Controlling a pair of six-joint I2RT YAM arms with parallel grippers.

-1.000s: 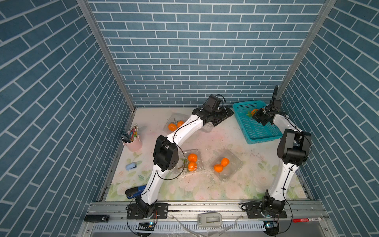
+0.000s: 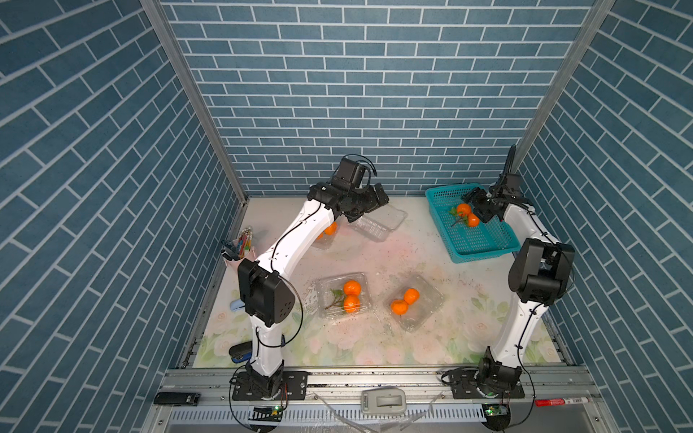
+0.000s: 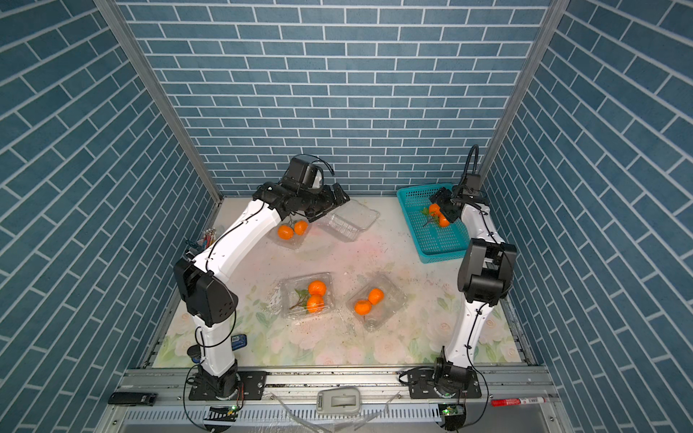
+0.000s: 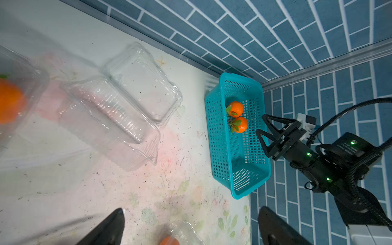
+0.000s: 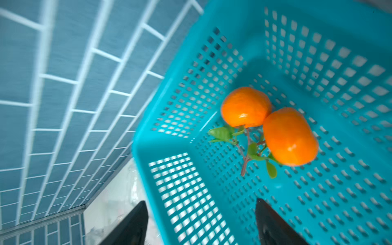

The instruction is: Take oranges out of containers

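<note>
Two oranges [image 5: 290, 136] with leaves lie in the teal basket [image 5: 185, 195] at the back right. My right gripper hangs over it, fingers apart, holding nothing. My left gripper is open and raised over the back-left area, near an empty clear container [image 4: 114, 114]. Another container behind my left arm holds oranges [image 3: 285, 231]. At the front middle, two clear containers each hold two oranges, one pair [image 2: 351, 304] with leaves, the other [image 2: 399, 306] to its right.
A pen cup [image 2: 242, 257] and a stapler [image 2: 238, 304] stand at the left. Tiled walls border the table at back and sides. The table's centre is clear.
My left gripper has moved left and up, away from the basket. My right gripper has risen slightly, and both oranges in the basket show more clearly.
</note>
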